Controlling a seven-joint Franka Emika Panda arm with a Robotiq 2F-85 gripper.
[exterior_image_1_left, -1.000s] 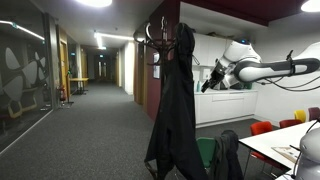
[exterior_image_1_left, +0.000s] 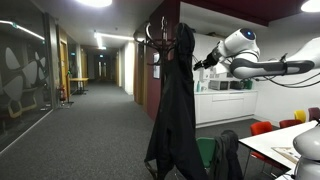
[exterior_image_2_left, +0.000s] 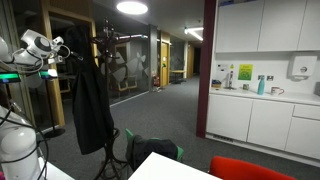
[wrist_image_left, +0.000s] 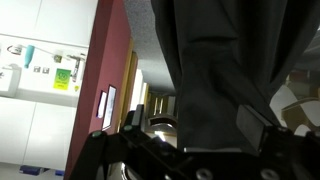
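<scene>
A long black coat (exterior_image_1_left: 177, 115) hangs from a dark coat rack (exterior_image_1_left: 157, 43), its hem falling close to the floor. In exterior view 2 the same coat (exterior_image_2_left: 92, 105) hangs just beyond the end of my arm. My gripper (exterior_image_1_left: 201, 64) is raised to the coat's upper part, on its right side in exterior view 1. From the wrist, black cloth (wrist_image_left: 215, 90) fills the space ahead, between and beyond the two spread fingers. The gripper is open; whether the cloth touches the fingers, I cannot tell.
A white table (exterior_image_1_left: 270, 142) stands below the arm, with a red chair (exterior_image_2_left: 245, 169) beside it. Dark cloth drapes over a green chair (exterior_image_1_left: 207, 149) near the rack. White cabinets (exterior_image_2_left: 250, 120) line the back wall; the corridor floor (exterior_image_1_left: 85, 125) is clear.
My gripper has risen and shifted left toward the coat in exterior view 1, its tip tilting from downward to more level. The coat and rack look unmoved.
</scene>
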